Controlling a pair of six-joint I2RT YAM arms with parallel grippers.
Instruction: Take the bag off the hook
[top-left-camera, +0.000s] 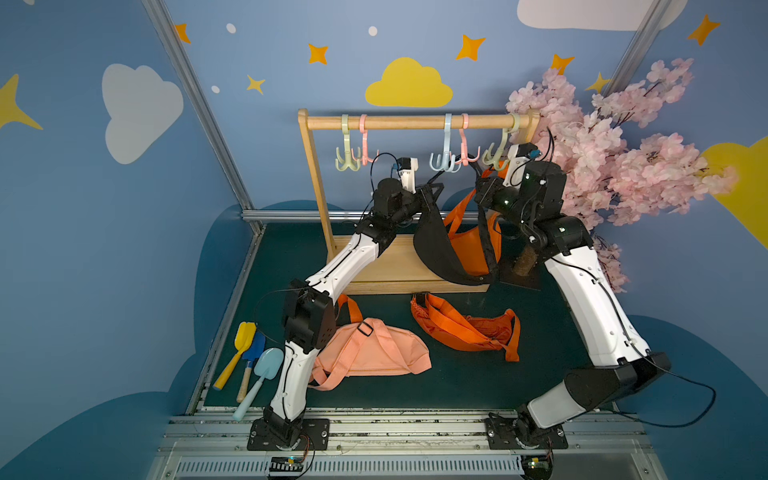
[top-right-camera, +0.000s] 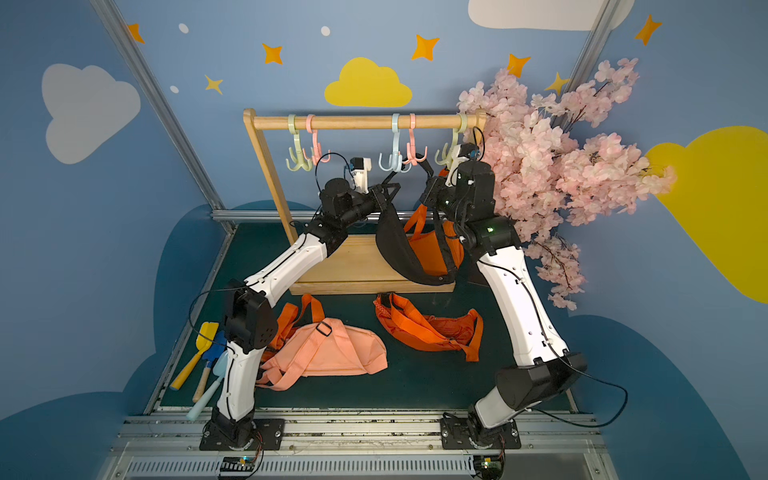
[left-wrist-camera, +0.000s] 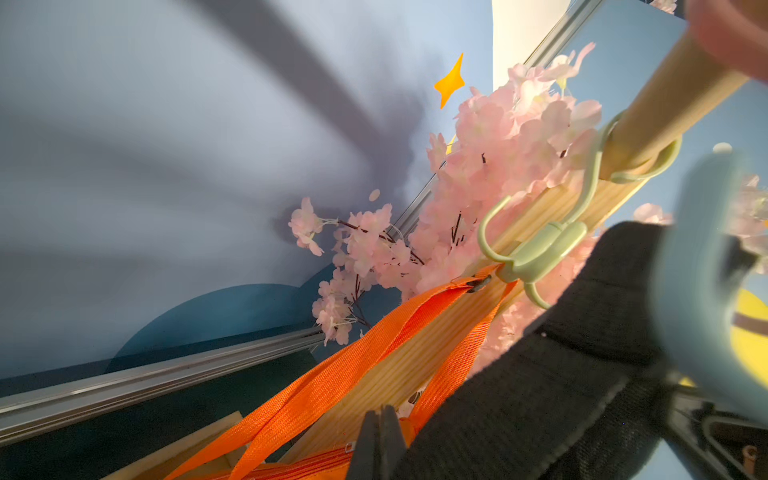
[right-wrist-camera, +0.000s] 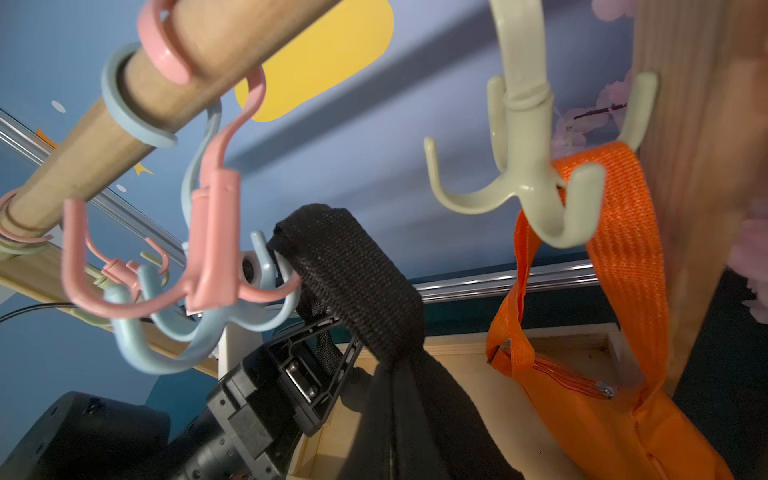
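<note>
A black bag (top-left-camera: 441, 248) hangs below the wooden bar. Its strap (right-wrist-camera: 352, 272) loops up beside the blue hook (right-wrist-camera: 176, 328), close to a prong on its right; contact is hard to make out. My right gripper is shut, the strap bunched at its fingertips. My left gripper is shut too, its tips together beside the strap's edge; whether it pinches any cloth is unclear. Behind the black bag, an orange bag (right-wrist-camera: 560, 400) hangs by its strap from the green hook (right-wrist-camera: 536, 184).
The wooden rack (top-left-camera: 400, 122) carries more pink and green hooks along its bar. On the dark mat lie a pink bag (top-left-camera: 384, 352), another orange bag (top-left-camera: 464, 328) and several small shovels (top-left-camera: 260, 364). Pink blossoms (top-left-camera: 592, 144) crowd the right rack post.
</note>
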